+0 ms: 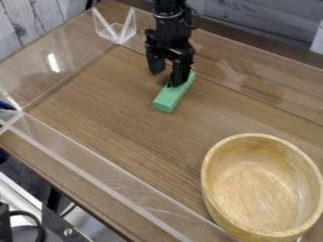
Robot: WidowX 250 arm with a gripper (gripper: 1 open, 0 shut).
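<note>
A green oblong block [173, 95] lies on the wooden table near the top centre of the camera view. The black gripper [171, 66] is just above it, at or over the block's upper end; I cannot tell whether it touches. The gripper is open, though its fingers are small and dark against the table.
A large tan bowl [260, 184] takes up the lower right. A clear plastic container [115, 25] stands at the upper left. Black cables lie at the bottom left. The middle and left of the table are mostly bare.
</note>
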